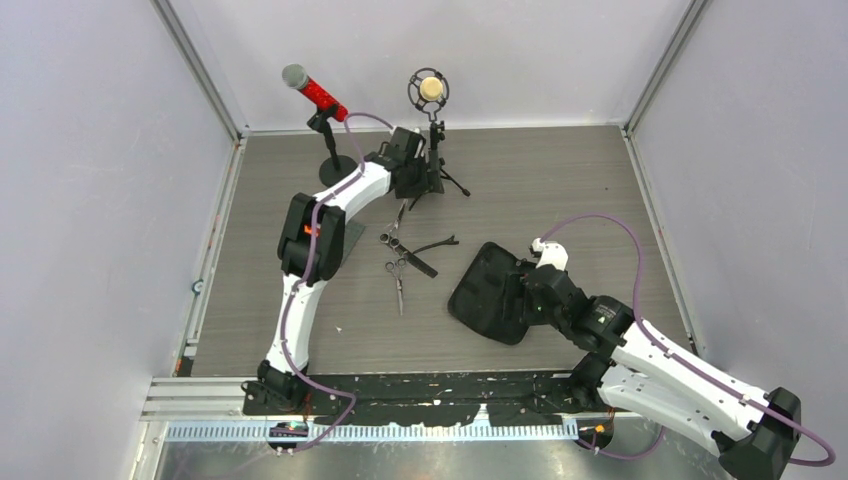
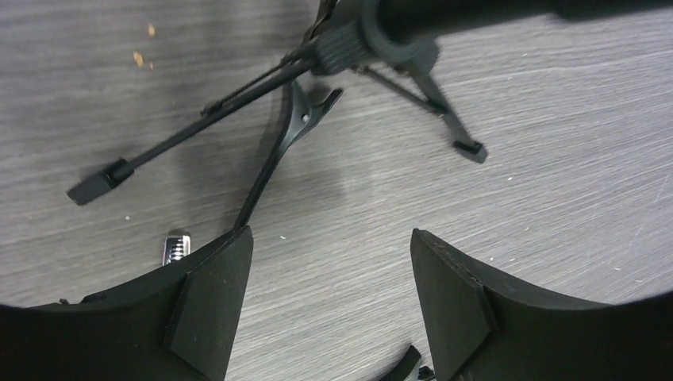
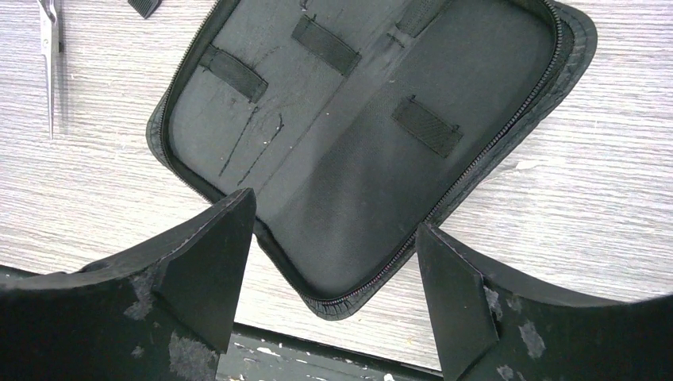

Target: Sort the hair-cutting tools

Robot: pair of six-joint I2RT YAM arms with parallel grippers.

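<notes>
My left gripper (image 1: 424,180) stands open at the base of the tripod microphone, nothing between its fingers. In the left wrist view a slim dark forked piece (image 2: 295,127) lies by the tripod legs; part of it is hidden. Two pairs of scissors, upper (image 1: 395,227) and lower (image 1: 399,285), lie mid-table with a black comb (image 1: 420,263) and a forked black clip (image 1: 437,244). Over the near edge of the open black zip case (image 3: 333,175), my right gripper is open and empty. Strap loops show inside the case, which holds no tools.
The tripod microphone (image 1: 431,90) and a red microphone (image 1: 325,98) stand at the back, close to the left arm. A flat grey piece (image 1: 353,238) is partly under that arm. The table's right side is clear at the back.
</notes>
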